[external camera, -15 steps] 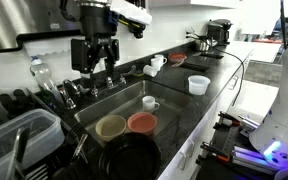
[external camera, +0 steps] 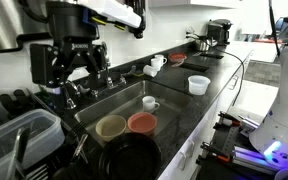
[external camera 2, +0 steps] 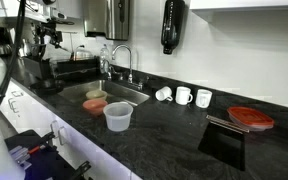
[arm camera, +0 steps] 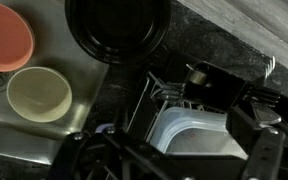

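My gripper (external camera: 76, 80) hangs open in the air above the left end of the counter, over the drying rack side, with nothing between its fingers. In the wrist view its dark fingers (arm camera: 109, 152) stand wide apart at the bottom, above a clear plastic container (arm camera: 191, 125). A black pan (arm camera: 119, 25) lies at the top of that view. Left of it, in the sink, are a cream bowl (arm camera: 40, 94) and a reddish bowl (arm camera: 6, 38). A white mug (external camera: 150, 103) also stands in the sink.
Utensils (arm camera: 166, 90) stand beside the clear container. A white tub (external camera 2: 118, 116) sits at the counter's front edge. White mugs (external camera 2: 183, 95), a red-lidded container (external camera 2: 250, 118) and a dark rack (external camera 2: 224, 140) are along the back. Much of the counter (external camera 2: 159, 140) is bare.
My gripper has moved left in exterior view 1, away from the sink and toward the rack side, and looks larger there. The dishes have not moved.
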